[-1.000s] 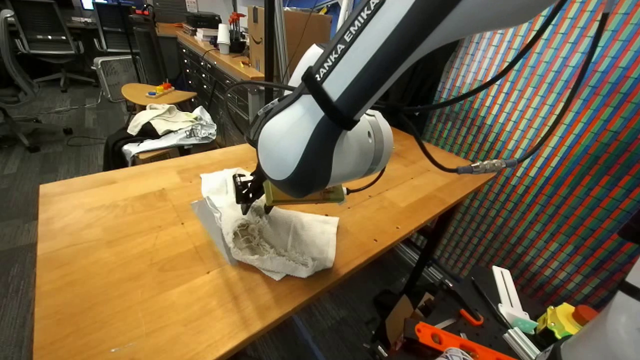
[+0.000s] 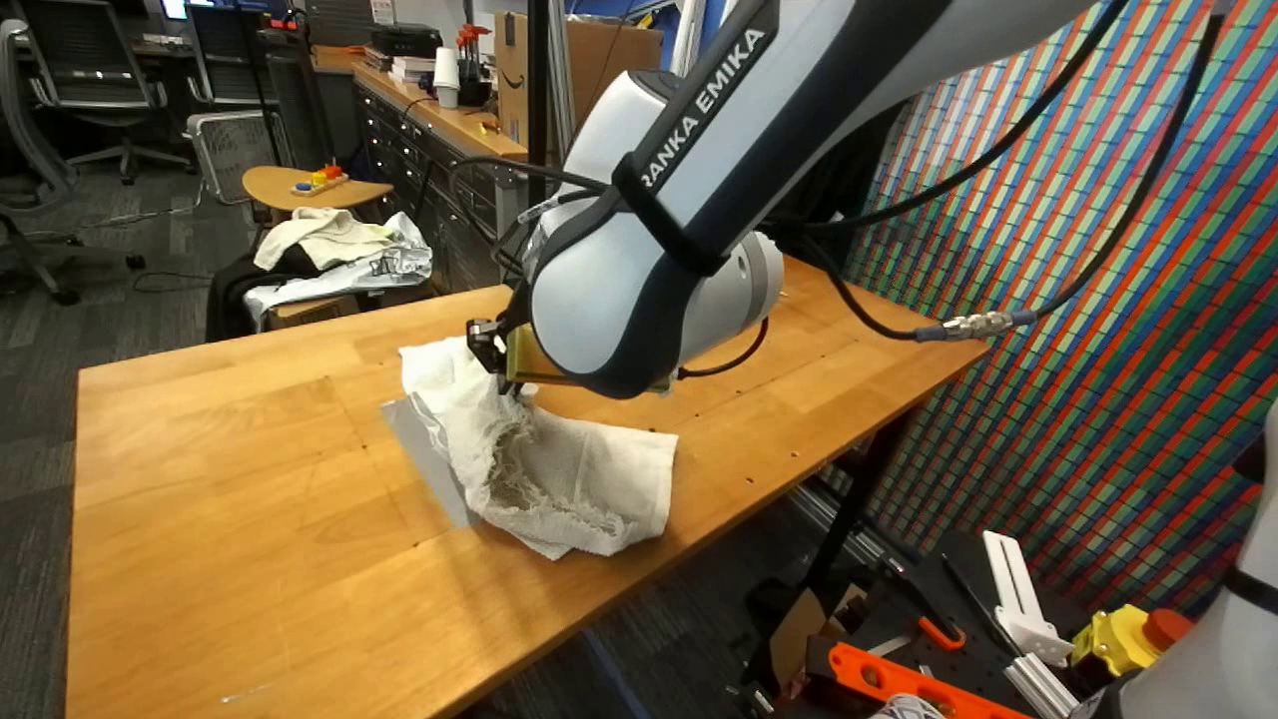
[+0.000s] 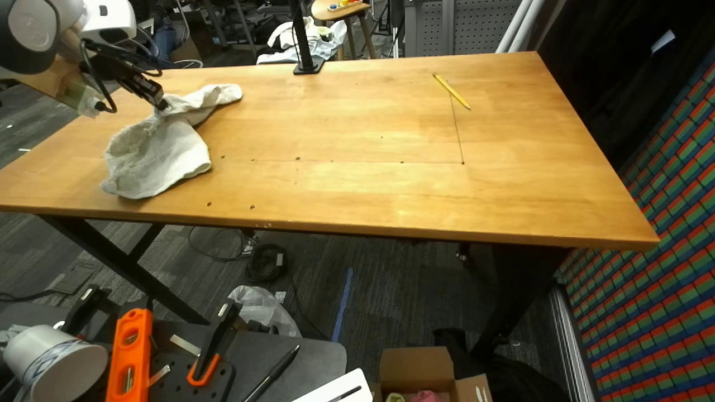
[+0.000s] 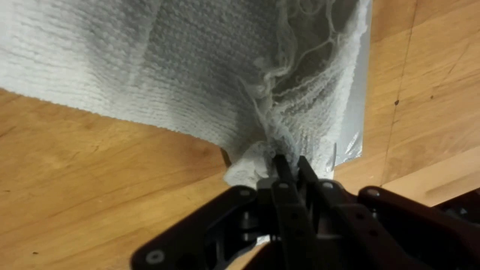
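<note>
A white towel point(image 2: 599, 473) with a frayed patch lies rumpled on the wooden table, partly over a flat grey sheet point(image 2: 431, 461). My gripper is shut on a bunched fold of the towel beside the frayed threads. That pinched part is raised a little, while the rest of the cloth still rests on the table. In the second exterior view, the towel point(image 3: 161, 151) sits at the left end of the table beneath the gripper point(image 3: 161, 106). The sheet's silvery edge point(image 4: 355, 117) shows beside the cloth in the wrist view; most of it is covered.
A yellow pencil point(image 3: 452, 91) lies far along the table point(image 3: 348, 140), whose middle is otherwise clear. A black post point(image 3: 305, 40) rises from the back edge. Tools, including an orange level point(image 3: 129, 355), occupy a separate dark surface in front.
The gripper has shut on the towel and risen slightly. The cloth around the frayed patch is pulled upward into a peak; its outer ends have hardly moved.
</note>
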